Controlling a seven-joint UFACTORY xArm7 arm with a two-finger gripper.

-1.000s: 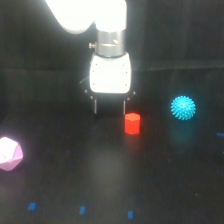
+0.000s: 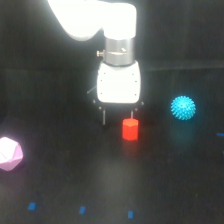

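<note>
A small red block [image 2: 130, 129] rests on the dark surface near the middle of the view. The white gripper [image 2: 118, 116] hangs from above with its two thin dark fingers spread apart, so it is open. Its left finger [image 2: 103, 117] stands clear to the left of the block. The right finger comes down at the block's upper edge in the picture; whether they touch is not clear. Nothing shows between the fingers.
To the right sits a spiky blue ball [image 2: 183, 108]. A pink faceted ball [image 2: 10, 153] lies at the left edge. Small blue marks [image 2: 82, 210] dot the front of the dark surface [image 2: 100, 180], which is otherwise clear.
My gripper has moved right and lower in the picture, its fingers still spread. The red block has shifted slightly down and left. Both balls are where they were.
</note>
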